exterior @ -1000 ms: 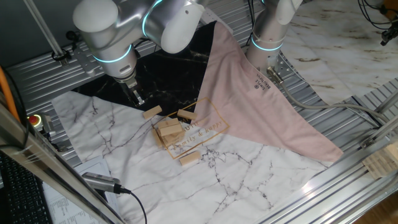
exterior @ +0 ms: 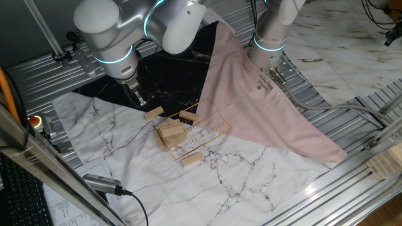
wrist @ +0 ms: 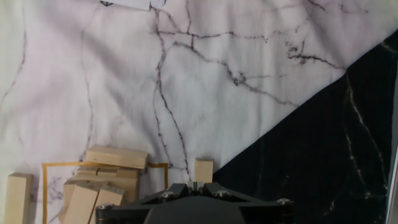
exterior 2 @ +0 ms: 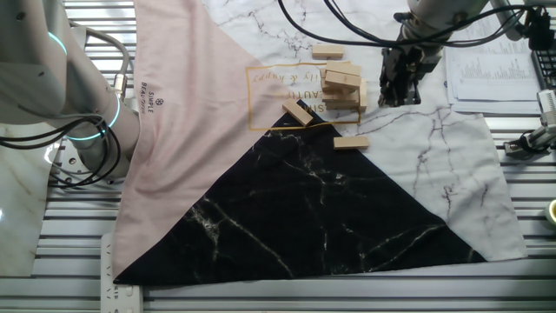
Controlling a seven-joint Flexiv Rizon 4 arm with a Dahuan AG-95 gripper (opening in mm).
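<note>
My gripper hangs above the cloth near a loose pile of pale wooden blocks. In the wrist view its dark fingertips meet at the bottom edge, shut, with nothing visible between them. Just beyond the tips lies a single block, apart from the pile; the same block shows in exterior view 1. Another lone block rests right of the pile, and a third block lies in front. The pile is stacked unevenly, some blocks leaning, and its lower ones are partly hidden.
A marble-patterned cloth in white, black and pink covers the metal-slatted table, wide parts of it bare. My own arm's base stands at the back. A camera with a cable and a keyboard sit at the front left.
</note>
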